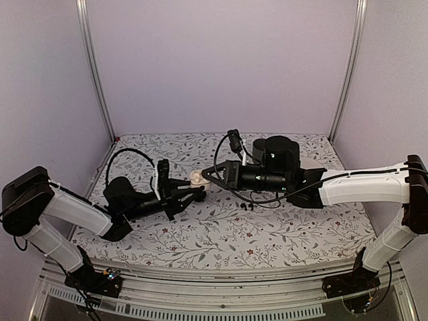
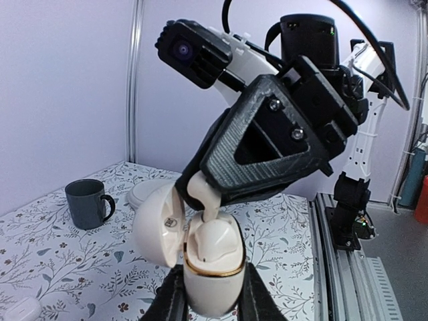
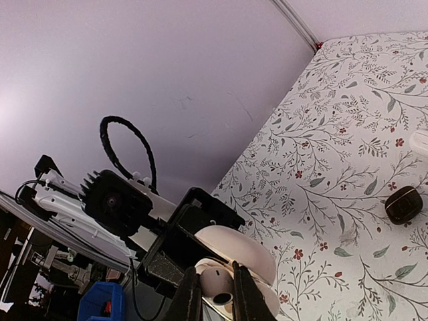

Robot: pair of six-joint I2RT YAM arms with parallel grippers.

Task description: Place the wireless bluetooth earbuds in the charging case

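A white charging case with a gold band, lid hinged open, is held upright by my left gripper. My right gripper is shut on a white earbud, whose stem points down into the case's mouth. The two grippers meet above the table's middle. How deep the earbud sits is hard to tell.
A dark mug and a white round object stand toward the back right. A small dark case and a white object lie on the floral table. The front is largely clear.
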